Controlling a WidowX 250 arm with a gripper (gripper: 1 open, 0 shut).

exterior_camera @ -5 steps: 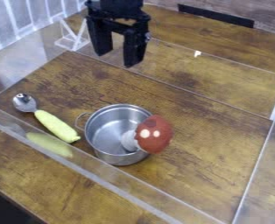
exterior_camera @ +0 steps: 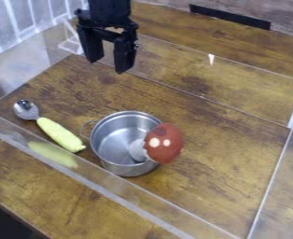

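My black gripper (exterior_camera: 108, 54) hangs open in the upper left of the camera view, above the back of the wooden table, away from the objects. A steel pot (exterior_camera: 112, 141) stands in the lower middle, with a red mushroom toy with white spots (exterior_camera: 164, 137) at its right side, its white stem inside. Left of the pot lie a yellow corn toy (exterior_camera: 58, 132) and a silver spoon (exterior_camera: 26, 110).
Clear panels (exterior_camera: 292, 140) border the table on the sides and front. The table's middle and right (exterior_camera: 230, 159) are bare. A small white piece (exterior_camera: 212, 59) is near the back.
My gripper has shifted a little to the left. The pot and toys look unmoved.
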